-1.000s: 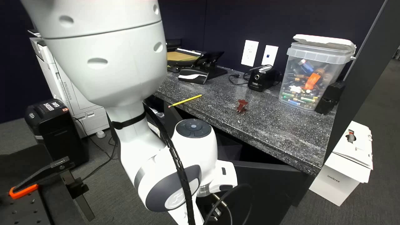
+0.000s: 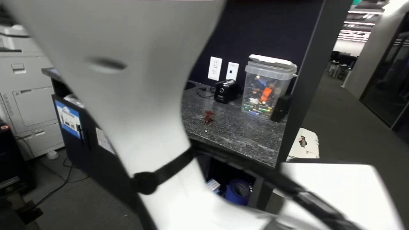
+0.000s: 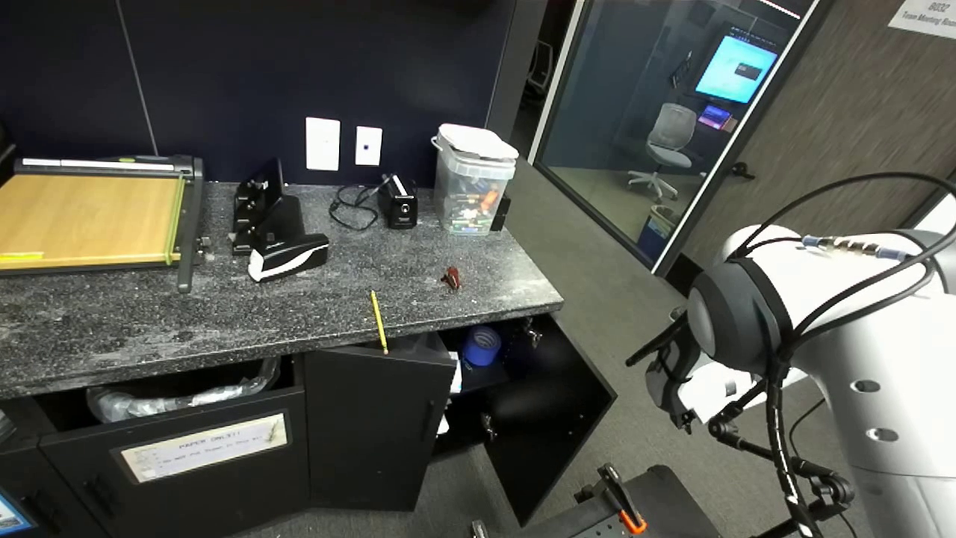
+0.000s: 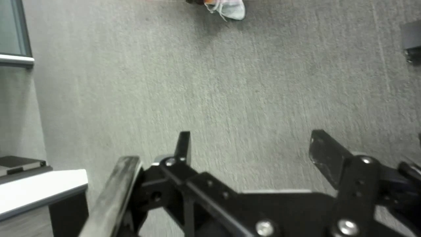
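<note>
My gripper stands open in the wrist view, its two black fingers well apart. Grey carpet (image 4: pixel 244 94) shows between and beyond them. In exterior view 2 the white arm (image 3: pixel 883 376) is at the right, clear of the dark speckled counter (image 3: pixel 529 278). A dark red clip (image 3: pixel 452 278) lies on that counter near its right end. Left of it, a yellow pencil (image 3: pixel 378 321) reaches over the front edge. Blurred arm links cover much of exterior view 1, where the red clip (image 2: pixel 208 117) still shows and the pencil does not.
A lidded clear bin (image 3: pixel 470 193) of batteries stands at the counter's back right, beside a black sharpener (image 3: pixel 398 202). Below, an open cabinet door (image 3: pixel 547 421) juts out. A person's shoe (image 4: pixel 233 8) is at the wrist view's top edge.
In exterior view 1 the arm has swung and now fills the middle, blurred. The whole view has shifted too: the counter and bin look smaller and further left, and the pencil is hidden.
</note>
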